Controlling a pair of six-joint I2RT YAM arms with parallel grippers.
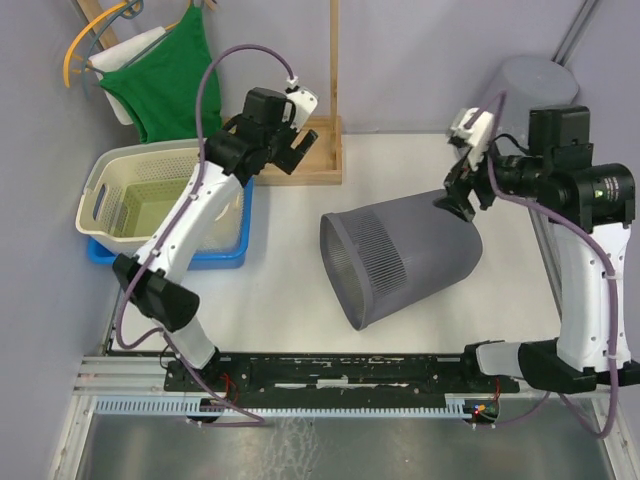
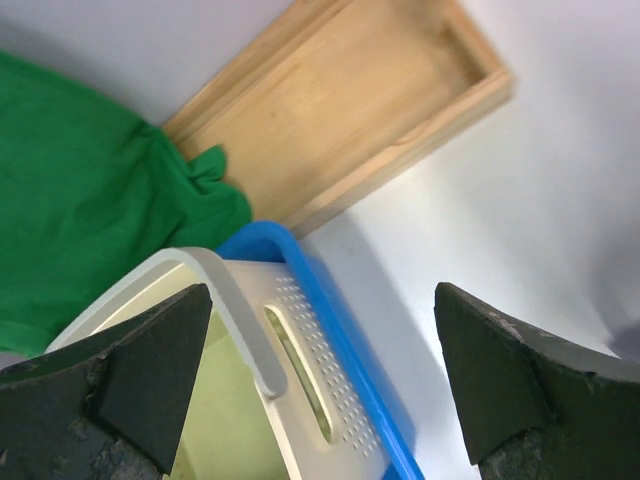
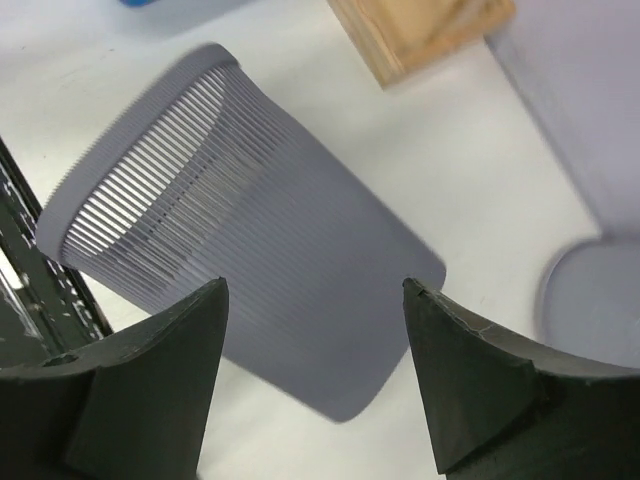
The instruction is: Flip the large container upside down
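The large grey ribbed container (image 1: 400, 255) lies on its side on the white table, its wide mouth turned toward the left. In the right wrist view the same container (image 3: 290, 240) is seen from above, its slotted band near the rim. My right gripper (image 1: 460, 205) is over the closed end at the right, its fingers (image 3: 165, 385) wide apart and nothing between them. Over by the wooden tray, my left gripper (image 1: 297, 158) hangs open and empty, well clear of the grey container.
A cream basket (image 1: 150, 150) stands in a blue bin (image 1: 215, 262) at the left. Behind it are a green cloth (image 1: 165, 85) and a wooden tray (image 1: 310, 165). A grey cylindrical bin (image 1: 530, 85) is at the back right. Bare table (image 1: 270, 310) lies left of the container.
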